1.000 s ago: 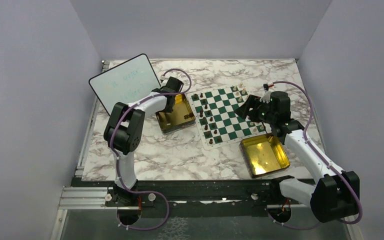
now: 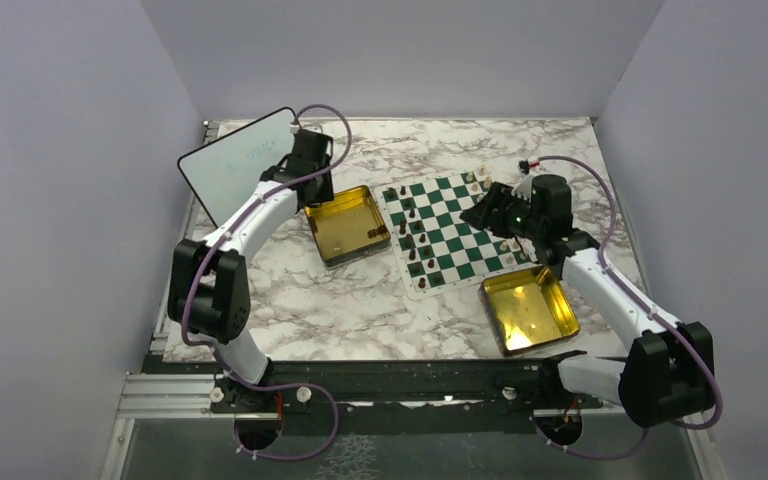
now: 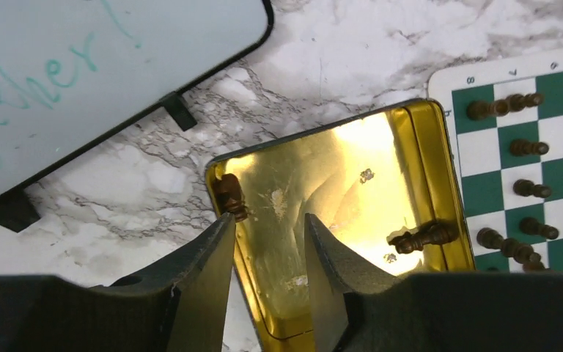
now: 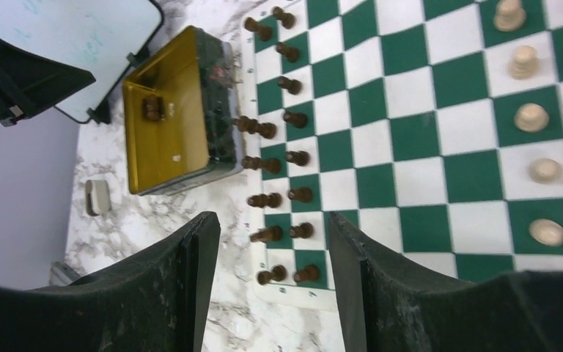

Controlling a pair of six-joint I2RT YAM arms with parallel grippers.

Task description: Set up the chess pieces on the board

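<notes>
The chessboard [image 2: 457,230] has dark pieces along its left side and light pieces [image 4: 531,117] along its right. My left gripper is open and empty above the left gold tray [image 3: 337,169], where two dark pieces lie: one [image 3: 229,192] at the left wall, another [image 3: 421,237] near the right wall. My right gripper hangs over the board, its fingers apart with nothing seen between them.
The right gold tray [image 2: 528,310] sits at the board's front right. A whiteboard [image 2: 242,165] with green writing stands behind the left tray. The marble table [image 2: 360,320] is clear at the front middle.
My left arm has risen and drawn back toward the upper left, away from the tray's middle. My right arm has shifted slightly up and leftward in the top view.
</notes>
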